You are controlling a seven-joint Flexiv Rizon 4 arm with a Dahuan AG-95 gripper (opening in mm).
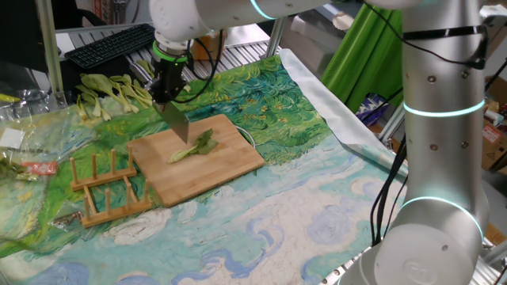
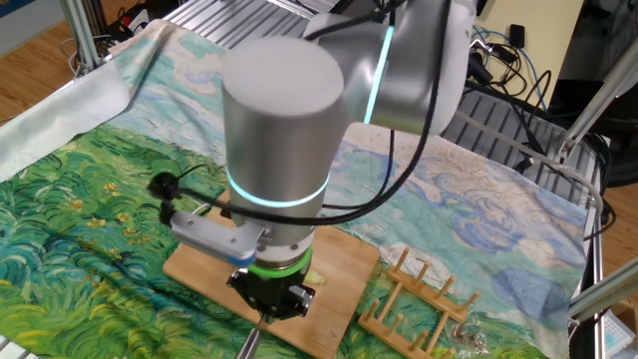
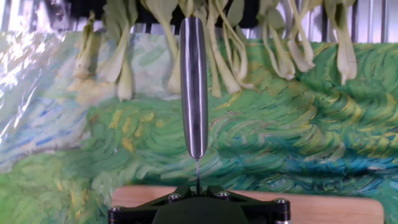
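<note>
A cleaver-like knife is pinched in my gripper, its broad metal blade pointing down over the cutting board. On the board lies a green leafy vegetable; the blade's lower corner shows right by it, and I cannot tell whether they touch. In the wrist view the knife's steel handle stretches away from the shut gripper, with the blade mostly out of sight. From the other side, the arm covers most of the vegetable, and the gripper hangs over the board's edge.
A wooden peg rack stands on the cloth left of the board. More leafy vegetables lie behind, near the keyboard. Clear plastic wrapping is at the far left. The patterned cloth in front of the board is free.
</note>
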